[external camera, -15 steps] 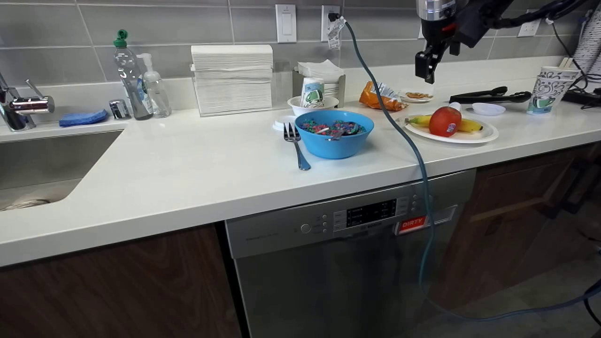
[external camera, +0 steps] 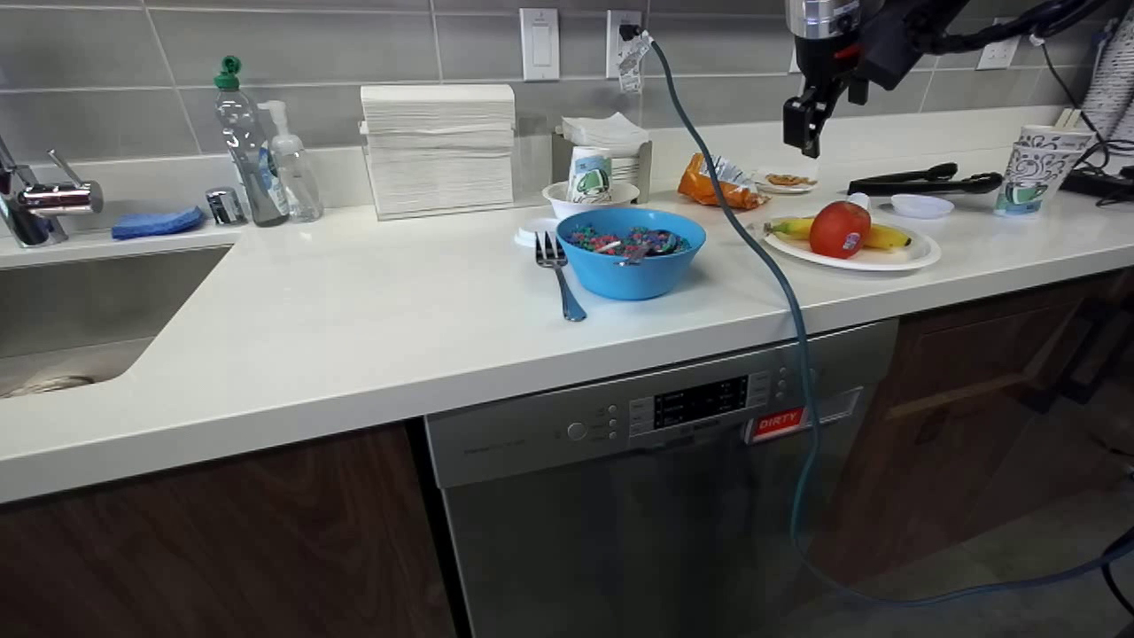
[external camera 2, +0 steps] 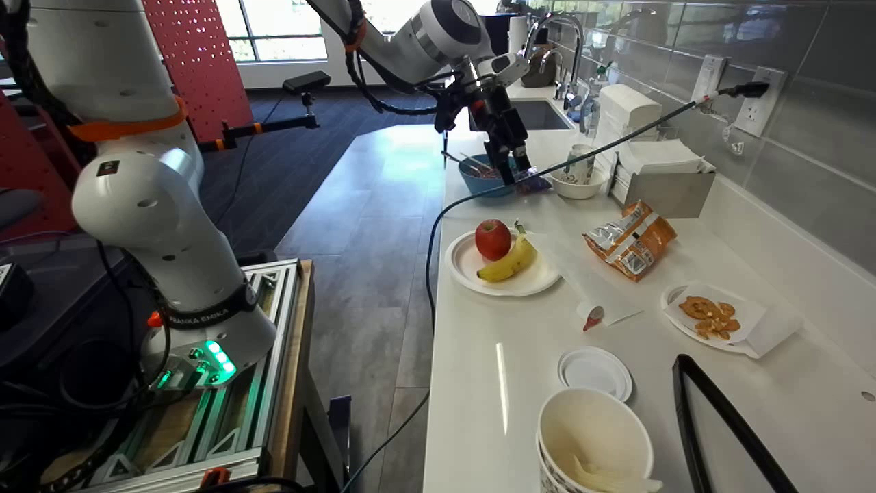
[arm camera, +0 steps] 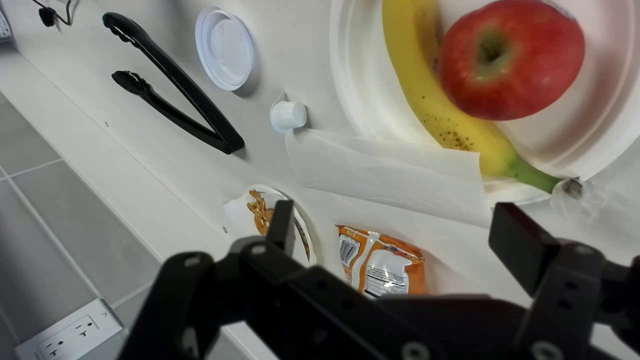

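Observation:
High over the counter, my gripper stands open, its two dark fingers wide apart with nothing between them in the wrist view. Below it lies an orange snack bag (arm camera: 384,264), partly hidden by the gripper's body. A white plate (arm camera: 354,90) carries a red apple (arm camera: 516,57) and a yellow banana (arm camera: 420,78). The small plate of brown snacks (arm camera: 262,213) is partly covered by one finger. In exterior view 1 a blue bowl (external camera: 630,278) holds colourful wrapped pieces, with a fork (external camera: 566,287) lying beside it.
A cable (external camera: 772,271) runs from the wall outlet across the counter and over its front edge. Black tongs (arm camera: 180,84), a lid (arm camera: 225,51) and a patterned cup (external camera: 1036,175) stand to the right. Counter space between the sink (external camera: 96,308) and the bowl is clear.

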